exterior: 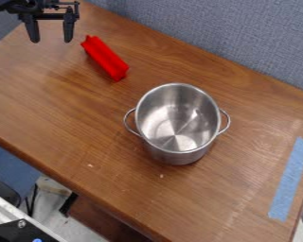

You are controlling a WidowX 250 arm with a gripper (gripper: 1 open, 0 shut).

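At the top left, my black gripper [50, 36] hangs over the wooden table with its two fingers apart and nothing between them. To its right lies a red elongated object [103, 57], angled from upper left to lower right and apart from the gripper. A steel pot [177, 121] with two side handles stands upright right of the table's middle; it looks empty inside.
A strip of blue tape [288, 179] runs along the table's right side. A grey padded wall [230, 33] borders the back. The left and front of the wooden tabletop [103, 142] are clear. Cables show below the left edge.
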